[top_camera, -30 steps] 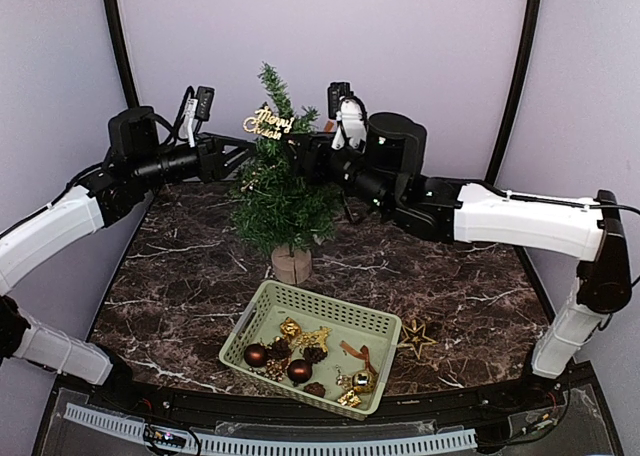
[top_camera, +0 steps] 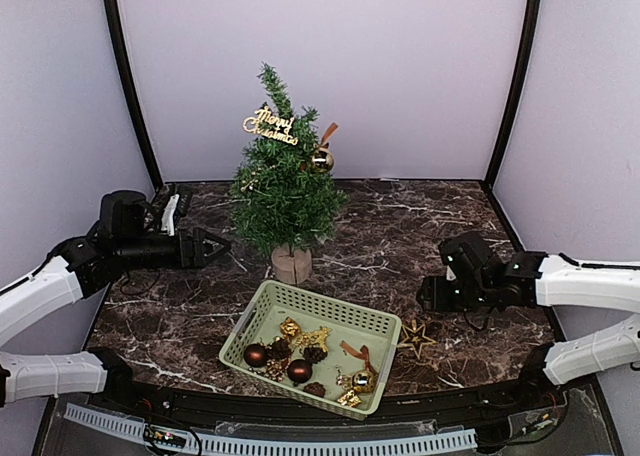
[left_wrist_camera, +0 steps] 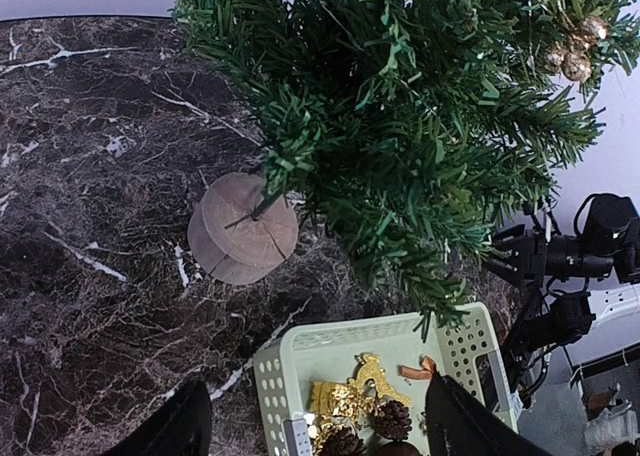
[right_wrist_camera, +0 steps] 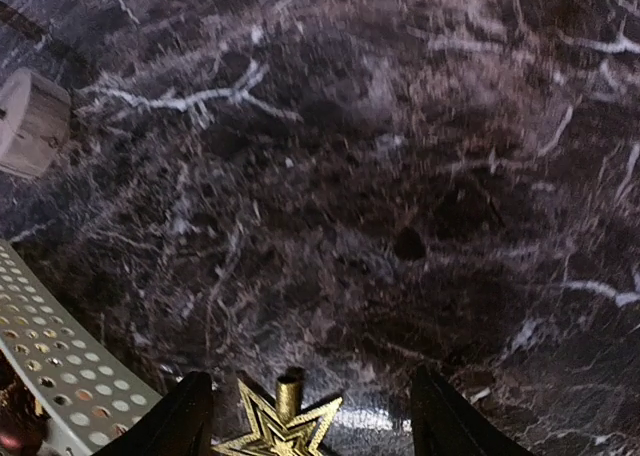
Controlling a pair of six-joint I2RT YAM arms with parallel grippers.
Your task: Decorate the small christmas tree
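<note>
The small tree (top_camera: 285,196) on its wood base (left_wrist_camera: 240,236) carries a gold "Merry Christmas" sign (top_camera: 270,126) and a gold ball (top_camera: 322,159) with ribbon. A pale green basket (top_camera: 240,326) in front holds balls, pine cones and gold ornaments. A gold star (top_camera: 418,338) lies on the table right of the basket; the right wrist view shows it just below my right gripper (top_camera: 430,293), whose fingers are apart with nothing between them. My left gripper (top_camera: 208,247) hangs open left of the tree, over the marble table.
Marble table (top_camera: 170,326) is clear at left and behind the right gripper. Pale walls stand at the back and both sides; a dark front edge runs below the basket.
Both grippers have moved down away from the tree's upper part, the right one also far to the right, toward the star. The tree and basket are unchanged.
</note>
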